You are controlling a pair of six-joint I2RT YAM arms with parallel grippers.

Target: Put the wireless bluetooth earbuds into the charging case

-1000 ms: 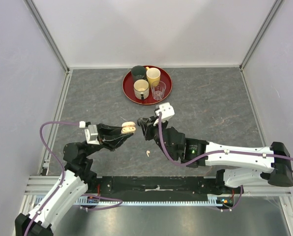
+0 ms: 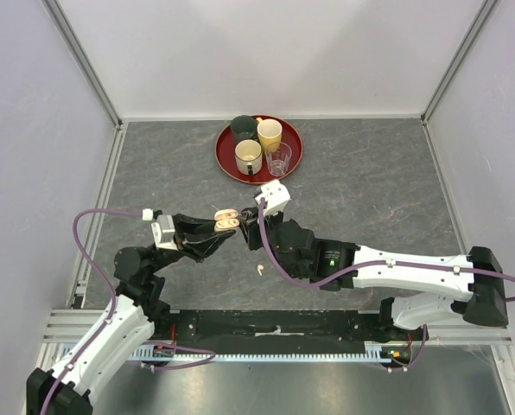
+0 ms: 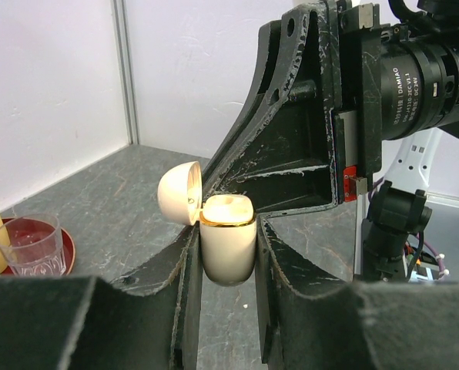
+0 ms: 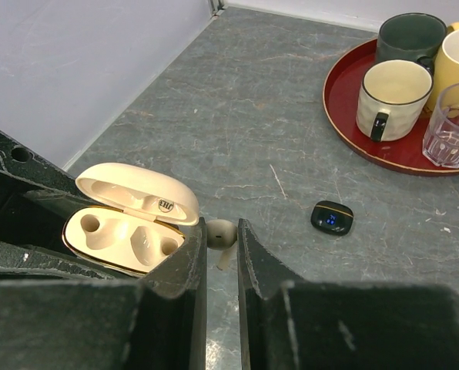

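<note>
The cream charging case (image 2: 226, 214) is held up off the table, my left gripper shut on its body. Its lid (image 4: 141, 185) stands open, and the sockets in its tray (image 4: 122, 238) look empty. My right gripper is shut on a pale earbud (image 4: 221, 233), whose rounded end shows between the fingertips. In the right wrist view that earbud is just right of the open case, with a small visible gap. Another small pale earbud (image 2: 260, 270) lies on the table below the grippers. The right gripper's fingers largely hide the held earbud from above.
A red round tray (image 2: 226, 165) with several mugs and a clear glass (image 2: 278, 158) stands at the back. On the table lies a small black box (image 4: 332, 218) with blue digits. The grey tabletop is clear at both sides.
My right gripper has moved left, closing most of the gap to the case. The left gripper and the case have stayed nearly still.
</note>
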